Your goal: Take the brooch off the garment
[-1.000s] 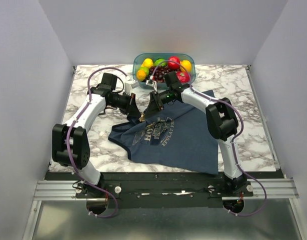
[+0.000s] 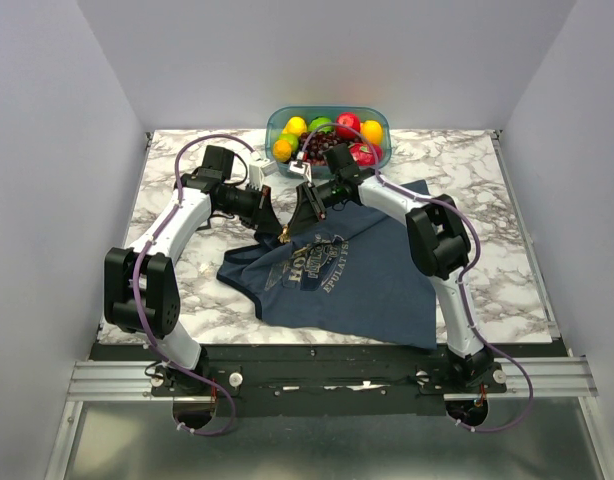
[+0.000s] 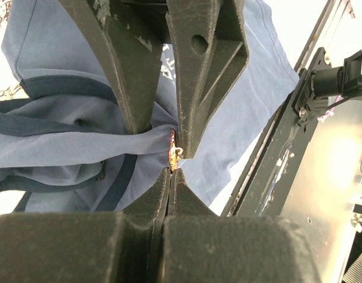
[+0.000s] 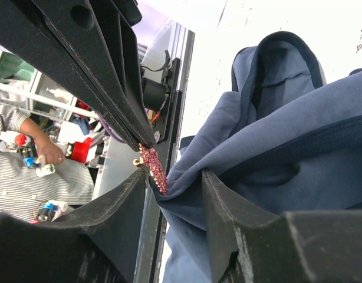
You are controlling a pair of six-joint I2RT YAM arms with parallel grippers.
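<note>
A navy garment [image 2: 357, 290] with printed lettering lies on the marble table, its fabric bunched where both grippers meet. A small red glittery brooch with gold metal [image 3: 173, 154] [image 4: 152, 169] sits at that fold. My left gripper [image 2: 270, 228] is shut, its tips right at the brooch. My right gripper [image 2: 303, 222] stands part open around the brooch and folded cloth; in the left wrist view its fingers come down on either side of the fold, one beside the brooch.
A blue bin of fruit [image 2: 377, 160] stands at the back middle. Bare marble [image 2: 497, 260] shows at right and left. The table's front edge lies below the garment.
</note>
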